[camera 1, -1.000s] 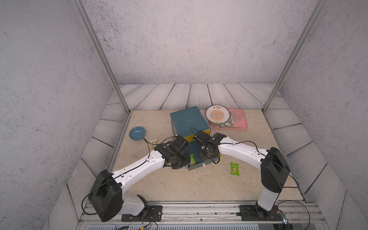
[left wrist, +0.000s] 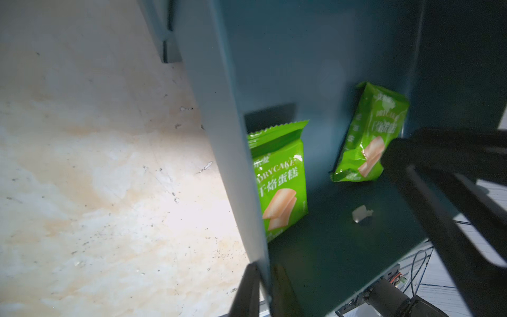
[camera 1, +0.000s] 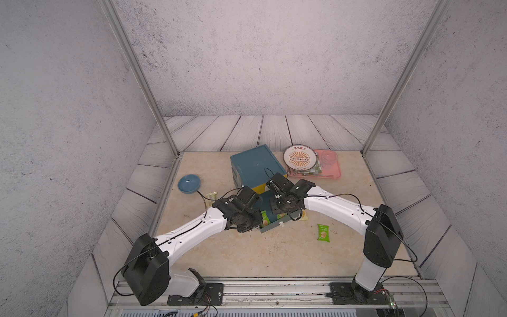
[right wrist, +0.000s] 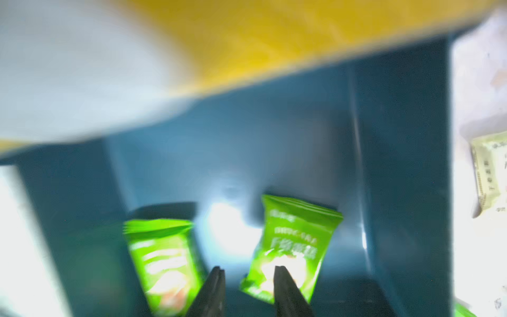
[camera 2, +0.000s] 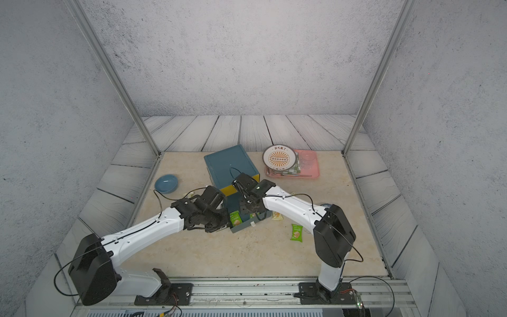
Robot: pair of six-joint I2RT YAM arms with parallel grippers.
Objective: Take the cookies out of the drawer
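A blue drawer stands pulled out of a blue cabinet. Inside it lie two green cookie packs. One pack leans against the left side wall; the other pack is further right on the drawer floor. My left gripper is shut on the drawer's left wall, one finger on either side. Over the drawer hangs my right gripper, its fingers apart and nothing held. In the right wrist view its fingertips appear in front of the right-hand pack; whether they touch it cannot be told.
Right of the drawer, a green pack and a cream pack lie on the table. Another cream pack and a blue bowl are at left. A plate rests on a pink tray. The front table is clear.
The cabinet has shifted slightly back and left. My right gripper has moved a little away from the front, exposing more of the drawer's front edge. The left arm looks nearly still.
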